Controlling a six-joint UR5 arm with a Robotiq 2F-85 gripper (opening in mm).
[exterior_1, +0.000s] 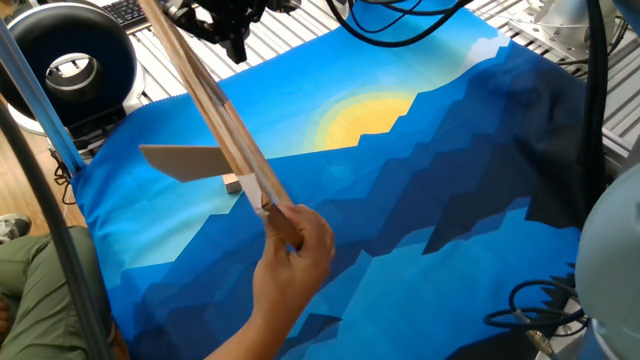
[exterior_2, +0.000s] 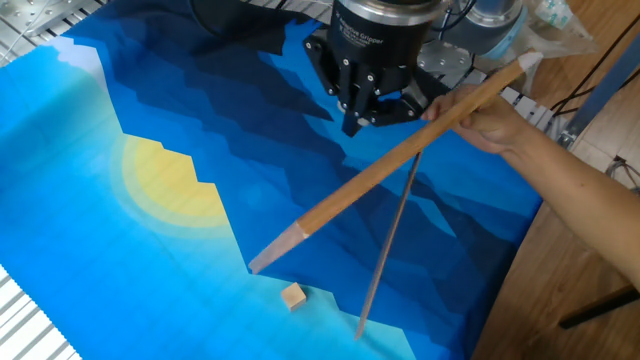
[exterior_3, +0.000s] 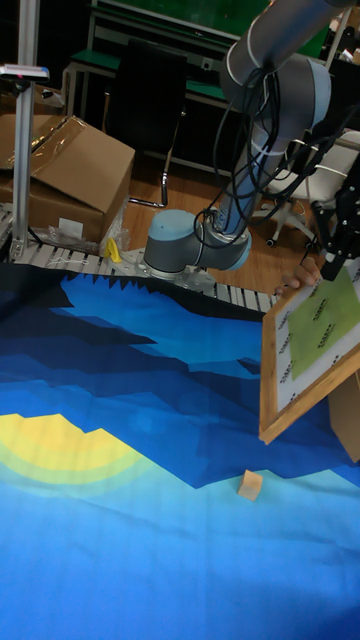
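Note:
A small wooden cube (exterior_2: 293, 296) lies on the printed cloth, in the open in exterior view 2; in exterior view 1 the board mostly hides the cube (exterior_1: 232, 184). My gripper (exterior_2: 354, 126) hangs above the cloth, well apart from the cube. Its dark fingers come together at the tips, shut, with nothing showing between them. A person's hand (exterior_1: 293, 250) holds up a wood-framed board (exterior_3: 275, 416) between the gripper and the cube. A green patch (exterior_3: 325, 333) covers part of the board's white face, and a brown flap (exterior_1: 188, 162) sticks out behind.
The cloth (exterior_2: 70, 220), with its mountain and sun print, is otherwise clear. Black cables (exterior_1: 540, 318) hang by the arm. A black ring-shaped object (exterior_1: 72, 72) stands beyond one corner of the cloth, and a cardboard box (exterior_3: 69, 176) lies beyond the table.

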